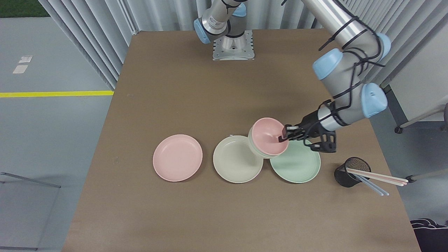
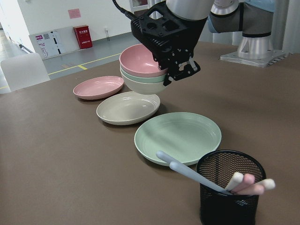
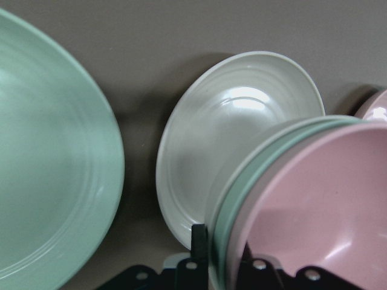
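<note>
My gripper is shut on the rims of a nested stack of bowls: a pink bowl [image 1: 267,132] on top, a mint bowl [image 2: 144,79] and a white bowl [image 2: 140,88] below it. The stack hangs raised above the area between the white plate [image 1: 235,163] and the mint plate [image 1: 296,164]. In the wrist view the fingers grip the stack's near edge, with the white plate visible beneath. A pink plate [image 1: 177,157] lies to the left in the front view.
A black mesh cup [image 2: 227,211] holding white, pink and blue chopsticks stands at the right of the plates. The table [image 1: 210,92] is clear behind and in front of the plates. My arm's base [image 1: 233,52] stands at the back.
</note>
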